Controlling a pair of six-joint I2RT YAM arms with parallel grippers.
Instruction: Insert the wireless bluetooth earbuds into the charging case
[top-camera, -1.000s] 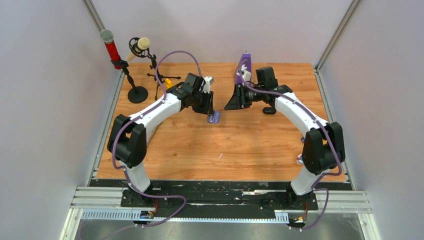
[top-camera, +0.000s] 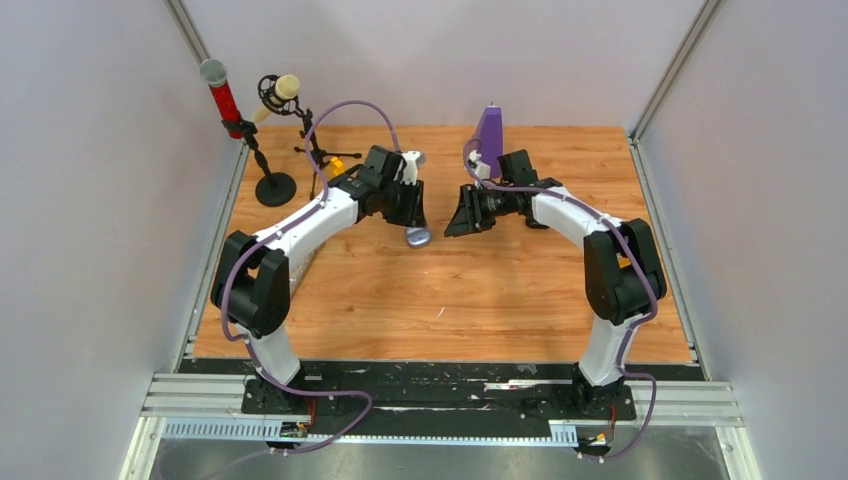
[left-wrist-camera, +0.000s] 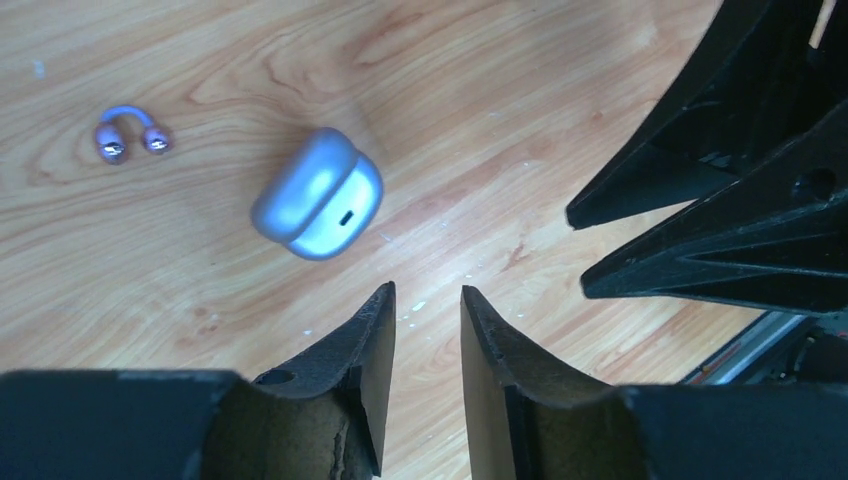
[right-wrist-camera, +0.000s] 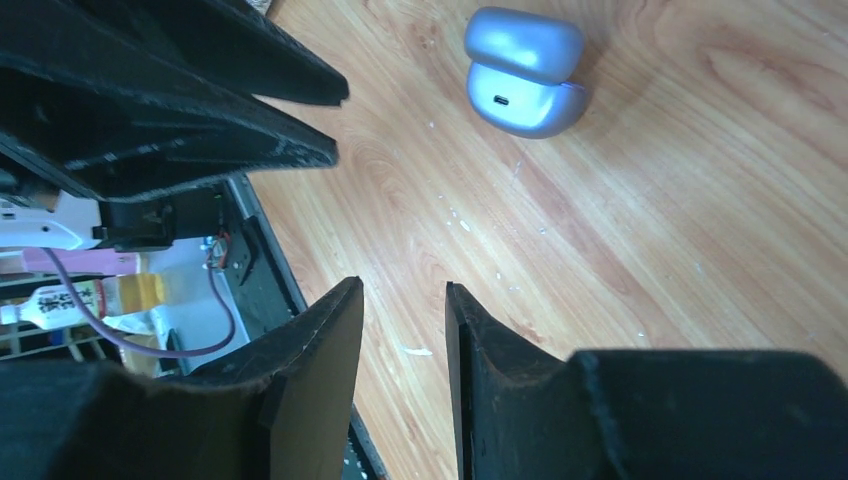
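Note:
The blue charging case rests on the wooden table near my left gripper; its lid looks open in the left wrist view and right wrist view. A clip-on earbud, its two ends joined by a blue band, lies beside it in the left wrist view. My left gripper is part open over bare wood, nothing between its fingers. My right gripper is part open and empty too, to the right of the case, its fingers near the left gripper's.
Microphones on stands occupy the back left. A purple object stands at the back behind the right arm. The front middle of the table is clear. Purple cables run along both arms.
The right gripper has come forward, toward the front of the table. The case has shifted and turned near the left gripper, which has moved slightly.

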